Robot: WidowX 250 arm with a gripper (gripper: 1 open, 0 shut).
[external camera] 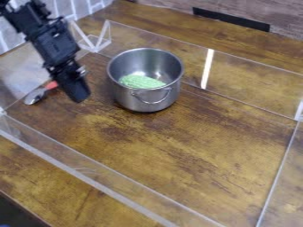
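My dark gripper (76,89) hangs at the left, a little left of the pot, shut, with nothing visible between its fingers; it is somewhat blurred. Partly behind it on the wooden table lies a spoon-like utensil (35,96) with a red handle, largely hidden by the gripper. A steel pot (159,99) with a side handle stands near the centre, holding a pale green object (142,82).
Clear plastic panels border the wooden table (201,160) at the left, front and right. The table's front and right are bare.
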